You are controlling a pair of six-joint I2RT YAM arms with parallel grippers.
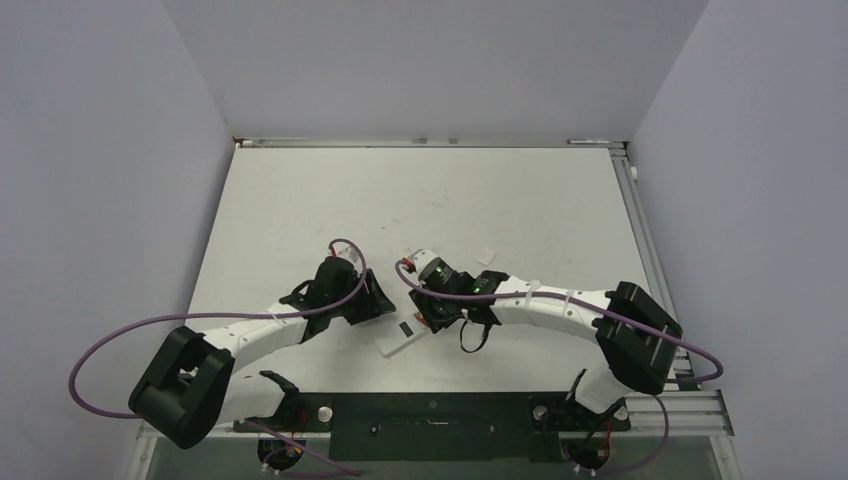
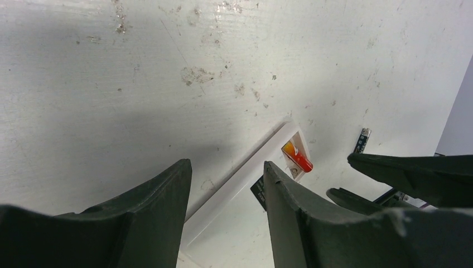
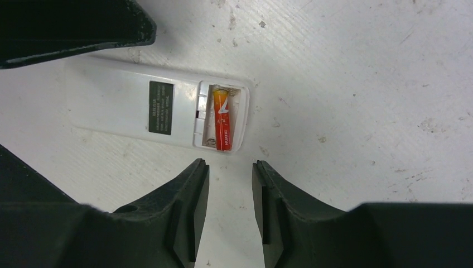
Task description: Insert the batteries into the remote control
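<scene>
The white remote control (image 3: 120,100) lies back side up on the table, its battery compartment uncovered. Inside the compartment sits a red and orange battery (image 3: 222,123); in the right wrist view it looks slightly tilted, with part of the compartment beside it empty. A dark second battery (image 2: 362,140) lies on the table beyond the remote in the left wrist view, partly hidden by the right fingers. My left gripper hangs over the remote's edge, part open and empty. My right gripper is open beside the compartment end, nothing between its fingers.
A small whitish piece (image 1: 486,256) lies on the table behind the right arm. The back of the white table (image 1: 420,185) is clear. Both grippers are close together around the remote.
</scene>
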